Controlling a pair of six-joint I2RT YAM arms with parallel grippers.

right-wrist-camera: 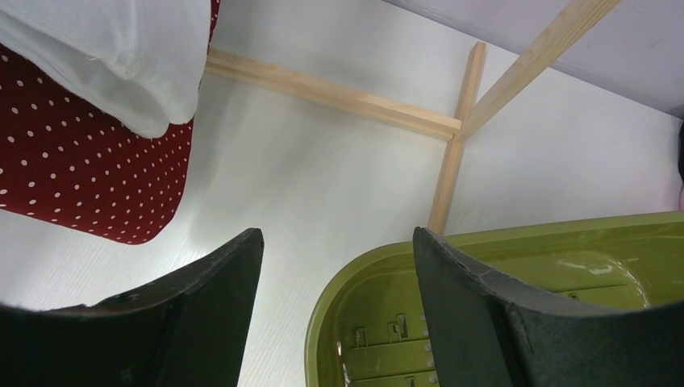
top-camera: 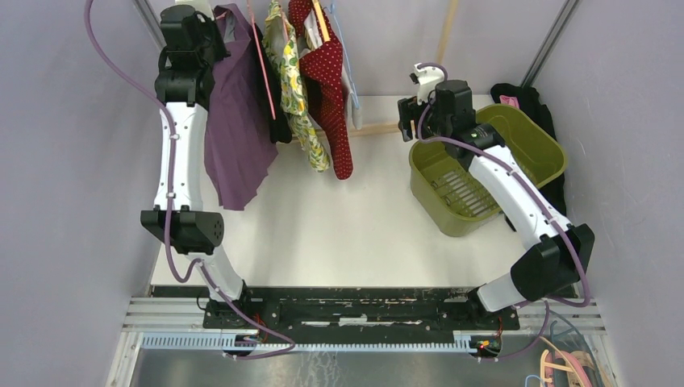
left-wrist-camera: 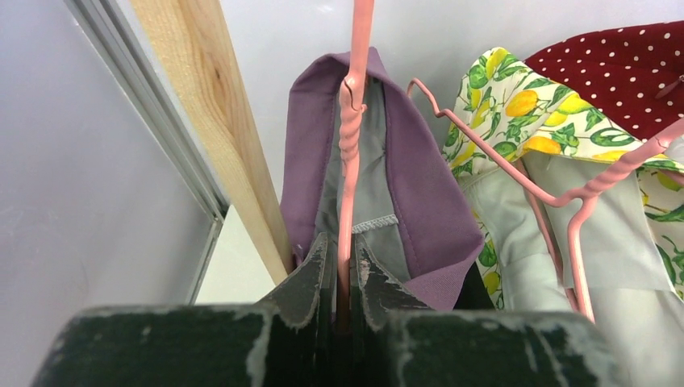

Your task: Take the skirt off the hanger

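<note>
The purple skirt [top-camera: 239, 137] hangs at the left end of the row of clothes, its grey lining [left-wrist-camera: 373, 177] showing at the open waist in the left wrist view. Against that waist runs a pink wire hanger [left-wrist-camera: 348, 153], twisted partway up. My left gripper is shut on the pink hanger's wire, in front of the skirt's waistband. How the skirt is fixed to the hanger lower down is hidden by the fingers. Over the far left rim of the green basket, my right gripper stands open and empty.
Right of the skirt hang a dark garment, a lemon-print garment [top-camera: 300, 97] and a red dotted one [top-camera: 327, 89]. A wooden post [left-wrist-camera: 218, 121] stands close left of my left gripper. The green basket [top-camera: 452, 222] is on the right. Bare table [top-camera: 339, 234] lies between.
</note>
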